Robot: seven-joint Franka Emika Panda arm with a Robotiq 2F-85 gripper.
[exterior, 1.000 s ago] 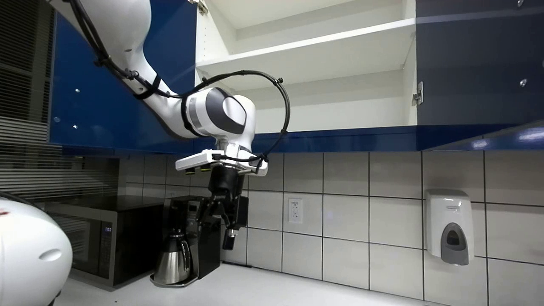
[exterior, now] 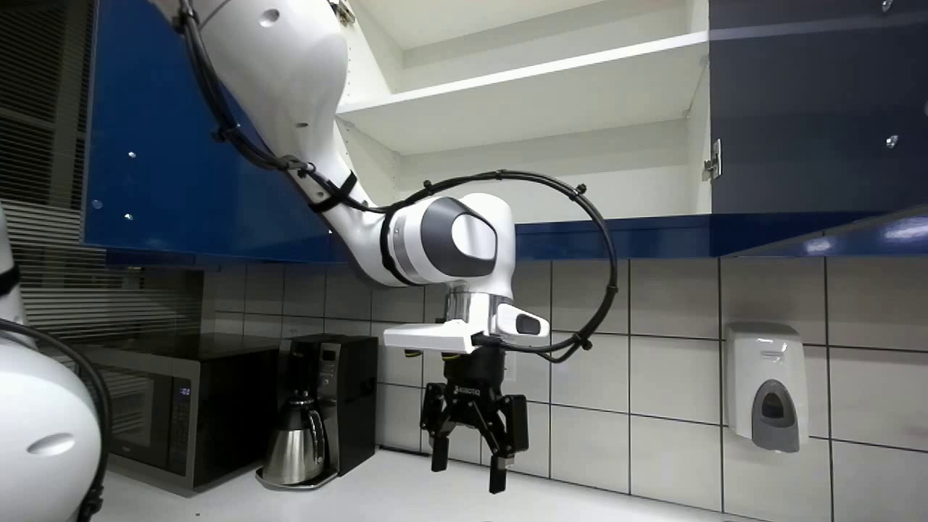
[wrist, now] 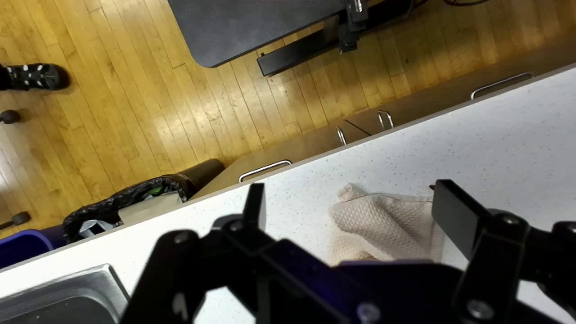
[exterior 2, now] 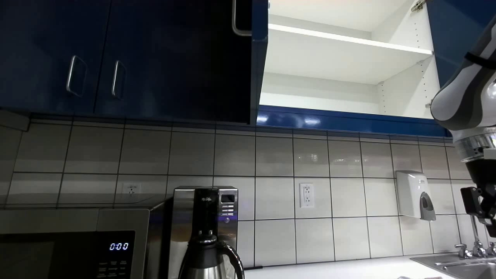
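My gripper [exterior: 467,477] hangs fingers-down above the white counter, its fingers spread apart and nothing between them. In the wrist view the two black fingers [wrist: 456,218] stand wide apart over the counter [wrist: 513,146]. A crumpled beige cloth [wrist: 386,227] lies on the counter below, closer to the right-hand finger and partly hidden by the gripper's body. In the second exterior view only part of the gripper shows, at the right edge.
A coffee maker with a steel carafe [exterior: 296,448] and a microwave [exterior: 148,409] stand on the left. Overhead is an open, empty cabinet [exterior: 557,139]. A soap dispenser [exterior: 767,387] hangs on the tiled wall. The sink [wrist: 65,297] lies beside the cloth's counter area.
The arm has moved right and lower in the first exterior view, away from the coffee maker. The gripper has turned, so both fingers now show; earlier something small and light showed at its fingertips.
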